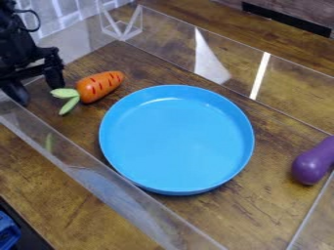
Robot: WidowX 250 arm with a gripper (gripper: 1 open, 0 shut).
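Note:
A toy orange carrot point(98, 86) with green leaves lies on the wooden table left of a blue plate point(175, 137), its leaves pointing toward my black gripper point(35, 81) at the left edge. The gripper is beside the leaves; I cannot tell whether its fingers are open or shut. A purple eggplant point(311, 161) lies at the right edge.
Clear plastic walls point(117, 204) border the table area, one running diagonally across the lower left near the gripper. Bare wood point(196, 63) shows behind and right of the plate.

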